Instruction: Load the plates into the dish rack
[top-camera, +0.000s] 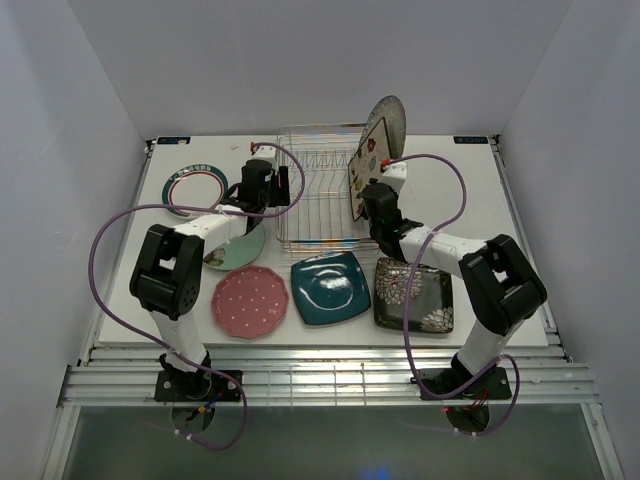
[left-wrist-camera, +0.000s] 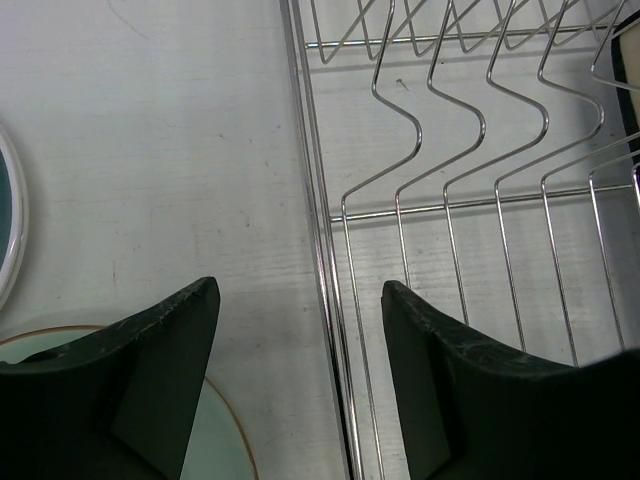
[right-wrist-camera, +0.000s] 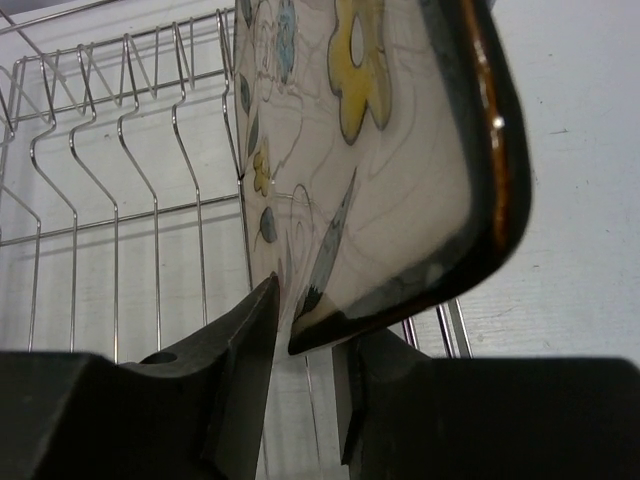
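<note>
In the wire dish rack (top-camera: 315, 205), a flowered square plate (top-camera: 365, 160) and a grey round plate (top-camera: 393, 115) stand upright at the right end. My right gripper is at the flowered plate's lower near corner, fingers part open around it; contact is unclear. My left gripper hovers over the rack's left rail, fingers apart in its wrist view, with no object visible between them. On the counter lie a red dotted plate (top-camera: 248, 300), a teal square plate (top-camera: 330, 289), a dark flower-patterned plate (top-camera: 414, 310), a green plate (top-camera: 240, 255) and a white dark-rimmed plate (top-camera: 195, 190).
The rack's left and middle slots are empty. Bare counter (top-camera: 470, 190) lies right of the rack and behind the white plate. Grey walls bound the sides and back.
</note>
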